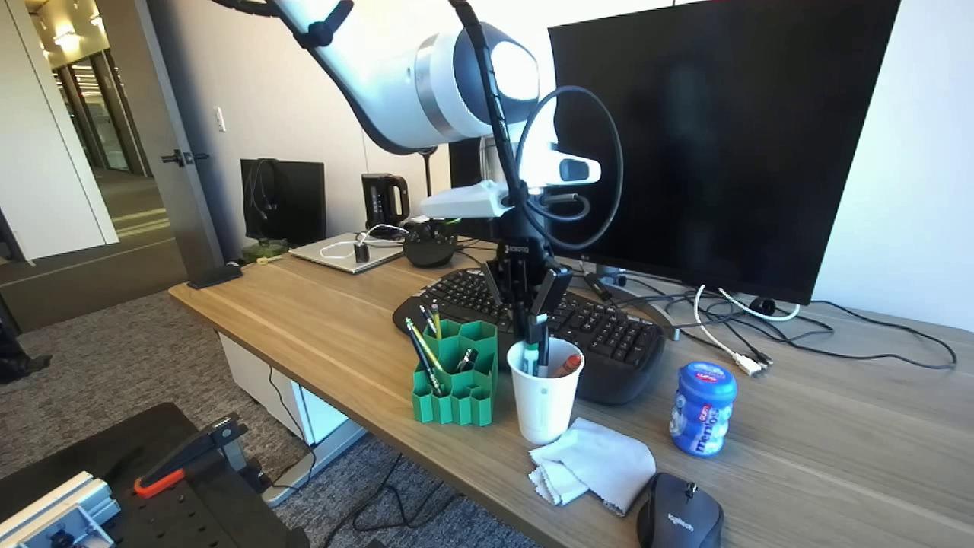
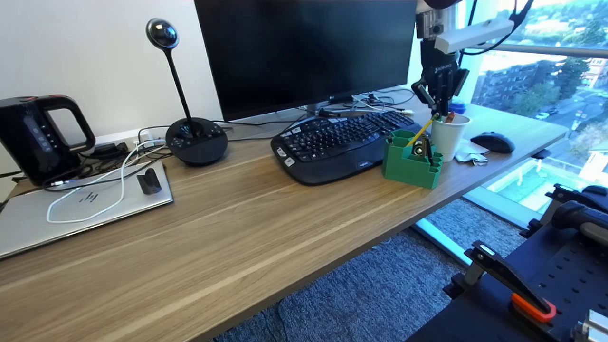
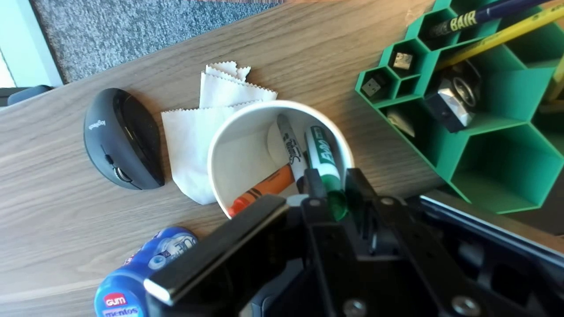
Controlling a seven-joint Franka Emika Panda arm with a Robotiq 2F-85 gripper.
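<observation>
A white paper cup [image 1: 543, 399] stands upright on the desk, holding a green-and-white Expo marker [image 3: 321, 150], a grey Sharpie [image 3: 291, 145] and an orange crayon-like stick [image 3: 267, 186]. Pointing down at the cup's mouth, my gripper is shut on the green marker near its green cap end. The marker's other end is still inside the cup. From the second exterior view, the gripper [image 2: 443, 111] hides part of the cup's contents.
Close beside the cup is a green honeycomb organizer [image 1: 456, 374] with pens and small items. A white cloth [image 1: 598, 463], a mouse [image 1: 680, 511], a blue Mentos gum bottle [image 1: 703, 409] and a black keyboard [image 1: 607, 352] also surround it. The desk's left side has clear room.
</observation>
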